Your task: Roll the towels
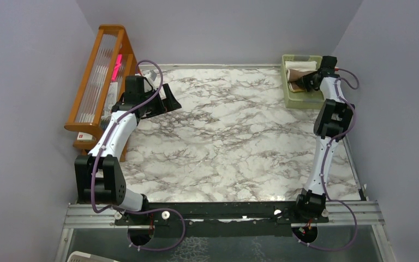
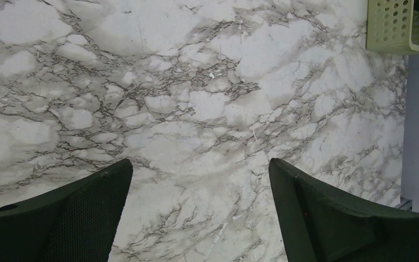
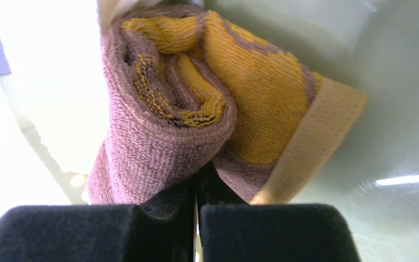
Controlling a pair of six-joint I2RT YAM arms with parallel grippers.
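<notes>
In the top view the green basket [image 1: 289, 100] at the far right holds a white towel [image 1: 301, 66] and a brown one. Up close, the brown-mauve towel [image 3: 142, 155] is rolled, its yellow inside showing at the end, and a yellow part of it with a tan border [image 3: 319, 136] lies beside the roll. My right gripper is shut inside the basket, its tips touching or nearly touching the brown roll; nothing shows between its fingers. Over bare marble at the left, my left gripper is open and empty.
A wooden rack [image 1: 94, 73] with pink and white items stands beside the left arm. The marble table [image 1: 229, 131] is clear between the arms. A wall [image 1: 398, 109] runs close along the right arm.
</notes>
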